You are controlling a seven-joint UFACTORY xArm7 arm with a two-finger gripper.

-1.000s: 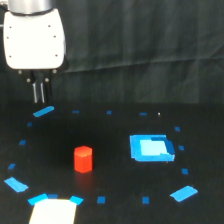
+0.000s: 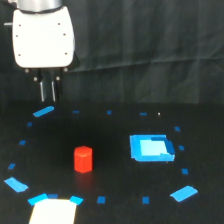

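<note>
A red block point(image 2: 83, 159) sits on the dark table left of the middle. To its right lies a blue square frame point(image 2: 135, 155) with a white patch point(image 2: 153, 147) inside it. High at the upper left is my gripper point(image 2: 47, 100), pointing down, well above and behind the red block. Its two thin dark fingers point(image 2: 42, 90) show as faint strips with a narrow dark gap. Against the black backdrop I cannot tell how far they stand apart. I see no object between them.
Blue tape pieces point(image 2: 184, 193) and small blue squares mark the table. At the front left edge is a bright cream patch point(image 2: 53, 212), partly cut off. Between the red block and the blue frame the table is clear.
My gripper has shifted a little to the right and slightly higher. The red block and the blue frame have stayed where they were.
</note>
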